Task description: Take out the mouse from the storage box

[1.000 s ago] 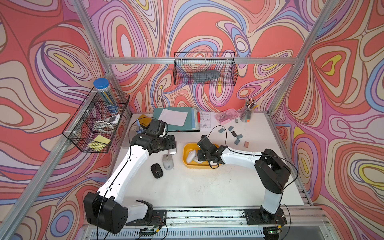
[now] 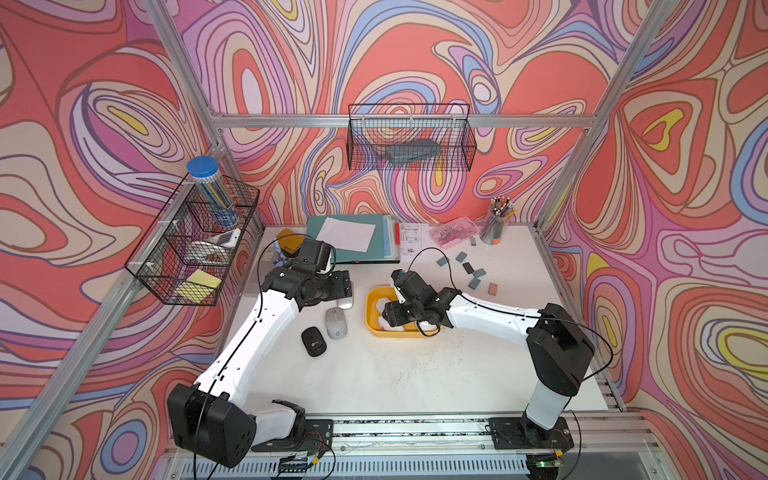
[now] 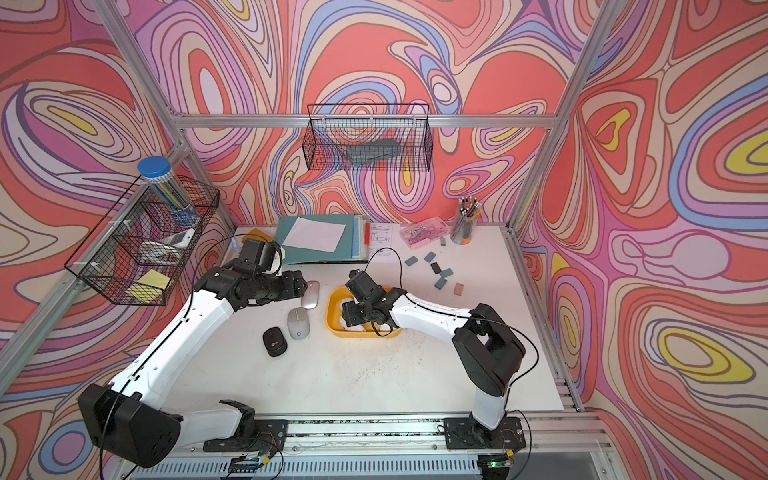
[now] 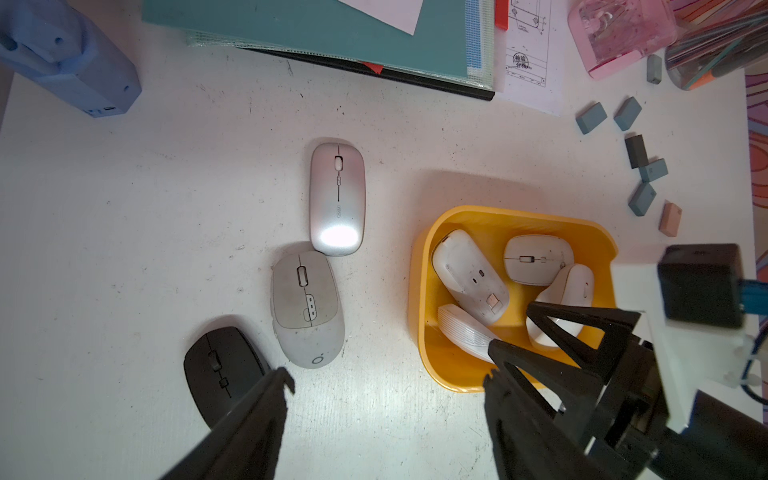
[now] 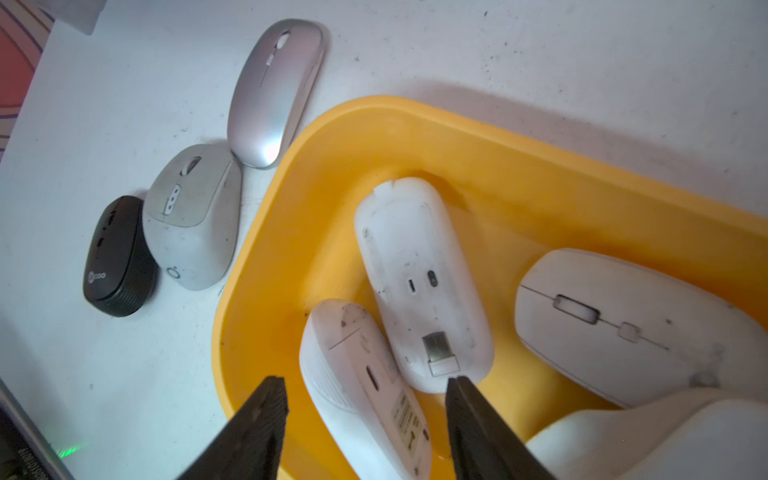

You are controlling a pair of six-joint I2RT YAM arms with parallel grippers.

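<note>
Inside the yellow storage box (image 4: 512,217) lie several white mice. One white mouse (image 5: 424,284) rests underside up near the box's left end. Beside it another mouse (image 5: 364,392) is tipped on its side, partly below my right gripper, whose fingers are open above it and hold nothing. A third white mouse (image 5: 640,324) lies buttons up, and a further pale one (image 5: 648,440) is cut off at the lower right of my right wrist view. My left gripper hangs open over bare table left of the box, nothing between its fingers.
On the table left of the box are a silver-pink mouse (image 4: 337,200), a grey mouse (image 4: 308,312) and a black mouse (image 4: 224,376). Folders (image 4: 336,40) lie at the back. Several small erasers (image 4: 636,150) lie to the right. The table's front is clear.
The white mouse at the box's left end, upright-looking a second ago, now lies differently beside its neighbour. My right gripper shifted left over the mice. The left arm stayed still.
</note>
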